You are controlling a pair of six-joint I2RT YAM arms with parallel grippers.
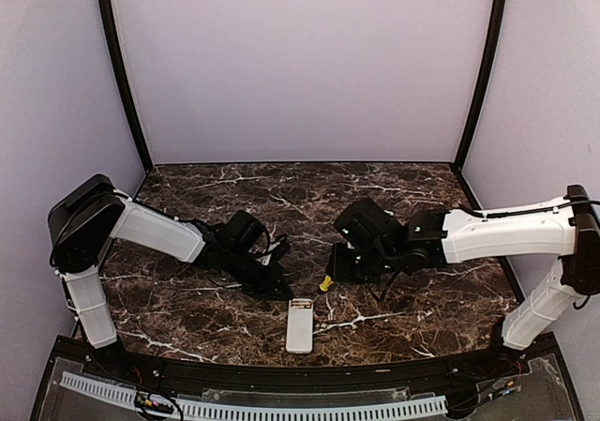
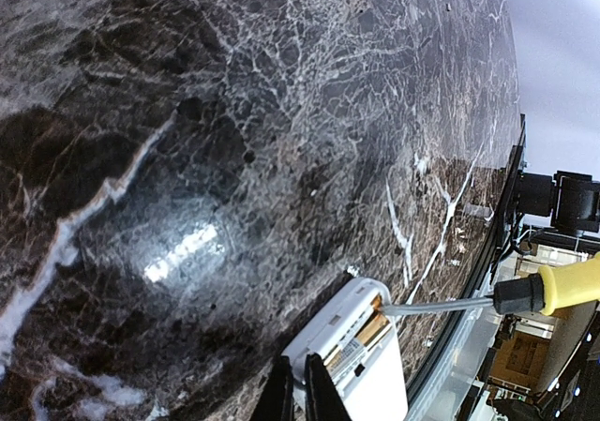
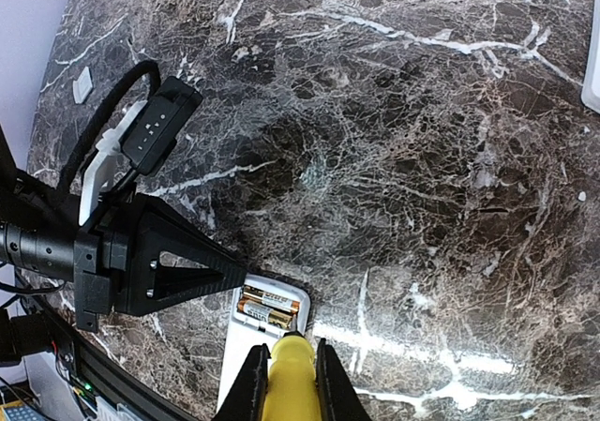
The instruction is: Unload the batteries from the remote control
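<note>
The white remote control lies on the table, its battery compartment uncovered at the far end. Two batteries sit side by side inside it. My left gripper is shut on the remote's edge beside the compartment. A screwdriver with a yellow handle is held in my right gripper, which is shut on it. In the left wrist view, the grey shaft reaches over the remote's rim, its tip at the end of a battery. Whether the tip touches the battery I cannot tell.
Dark marbled tabletop lies clear around the remote. A white object shows at the right edge of the right wrist view. The table's front rail runs close to the remote's near end.
</note>
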